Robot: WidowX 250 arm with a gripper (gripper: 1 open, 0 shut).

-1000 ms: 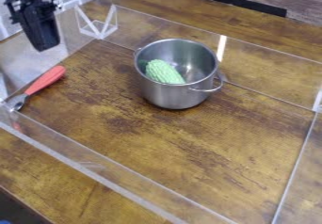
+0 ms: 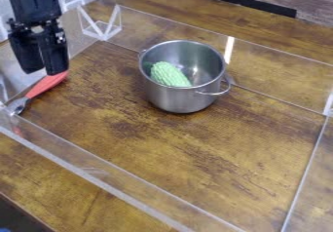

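My black gripper (image 2: pixel 45 62) hangs at the upper left, open, with its fingers pointing down over the end of an orange-red handled utensil (image 2: pixel 47 85). That utensil lies on the wooden table near the left edge, its metal part toward the lower left. A steel pot (image 2: pixel 190 96) with two side handles stands in the middle of the view, holding a pale green corn-like object (image 2: pixel 169 74).
Clear panels or strips border the wooden table (image 2: pixel 228 163) on several sides. A white frame piece (image 2: pixel 101 26) stands at the back left. The table is bare right of and in front of the pot.
My gripper has moved down and a little to the right, closer to the orange-red handle. The pot and the utensil look unmoved.
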